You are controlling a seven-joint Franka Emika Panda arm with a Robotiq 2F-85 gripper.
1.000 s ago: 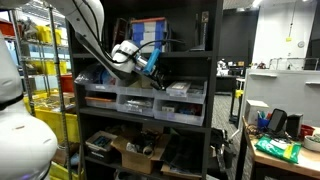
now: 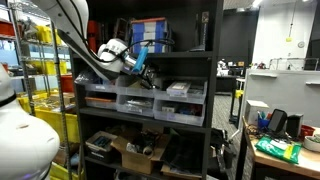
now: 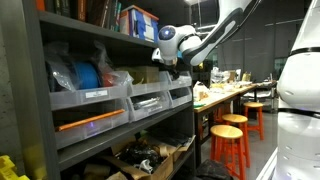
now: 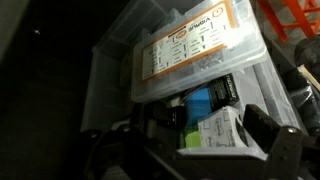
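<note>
My gripper is open over a clear plastic bin [image 4: 265,90], its dark fingers apart at the bottom of the wrist view. Below and between them lie a white box [image 4: 218,130], a blue item [image 4: 198,105] and some black pieces. A clear case with an orange-edged label [image 4: 188,45] rests in the same bin, farther up that view. In exterior view 1 the gripper [image 2: 150,78] hangs just above the row of bins; its fingertips are small and dark there. Nothing shows held.
The bins [image 2: 180,108] stand on a black shelf unit, with another shelf [image 2: 180,54] above the gripper. Cardboard boxes [image 2: 135,157] fill the lower shelf. To the right a table [image 2: 285,165] holds a green packet [image 2: 278,149]. Stools [image 3: 232,145] stand beyond the shelves.
My wrist has shifted or turned a little to the left in exterior view 1, its blue part moving left. The bins and shelves look the same.
</note>
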